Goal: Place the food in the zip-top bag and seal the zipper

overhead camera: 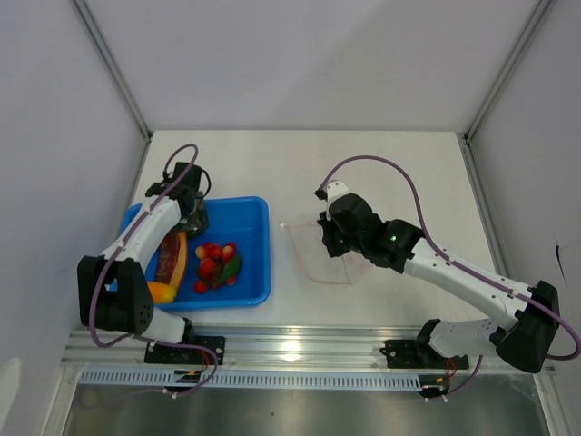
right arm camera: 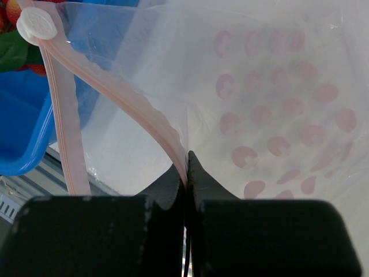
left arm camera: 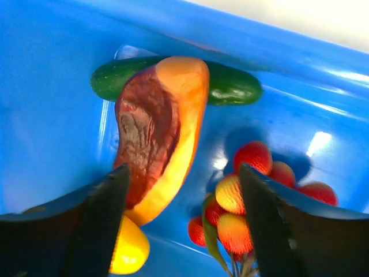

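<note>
My left gripper stands open above the blue tray (overhead camera: pixel 270 245), nothing between its fingers. In the left wrist view a long brown-and-orange food piece (left arm camera: pixel 151 135) lies across a green cucumber (left arm camera: pixel 235 86). A yellow food piece (left arm camera: pixel 128 248) shows beside the left finger, and a bunch of red and orange lychees (left arm camera: pixel 233 222) is partly hidden by the right finger. The clear zip top bag (right arm camera: pixel 230 138) with pink dots lies over the table. My right gripper is shut on its pink zipper edge; a white slider (right arm camera: pixel 36 23) sits at the strip's far end.
The tray fills the left of the table, its right rim a short gap from the bag (overhead camera: pixel 318 263). White table (overhead camera: pixel 300 168) behind both is clear. The right arm reaches in over the right side.
</note>
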